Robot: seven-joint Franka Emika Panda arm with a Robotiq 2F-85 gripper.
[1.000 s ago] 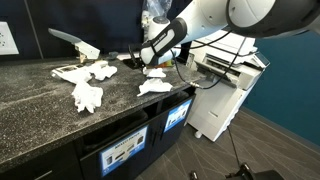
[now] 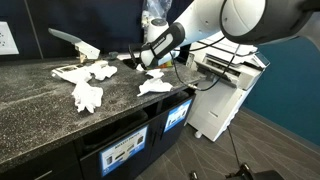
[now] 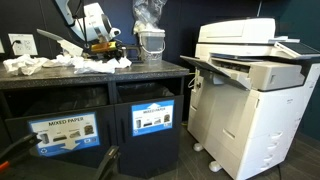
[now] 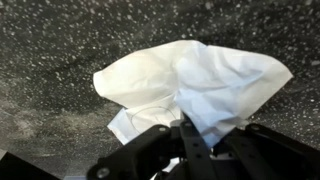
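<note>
A crumpled white paper (image 4: 195, 80) fills the middle of the wrist view, above the dark speckled counter. My gripper is shut on its near part, with the pinched edge partly hidden by the black fingers. From the side, the gripper (image 2: 146, 66) appears low over the counter, towards its far end. Other crumpled white papers lie apart on the countertop: one piece (image 2: 87, 97) near the front edge, another piece (image 2: 155, 86) close to the gripper, and a cluster (image 2: 85, 72) farther back.
Under the counter (image 3: 150, 71) are bins labelled mixed paper (image 3: 65, 133) and mixed paper (image 3: 152, 117). A clear bucket (image 3: 152, 42) stands at the back of the counter. To the right is a large white printer (image 3: 250, 100). Bare counter shows at the front left.
The gripper has shifted slightly at the counter's far end, and the white paper beneath it looks more covered by the gripper than a second ago. The other papers stay in place.
</note>
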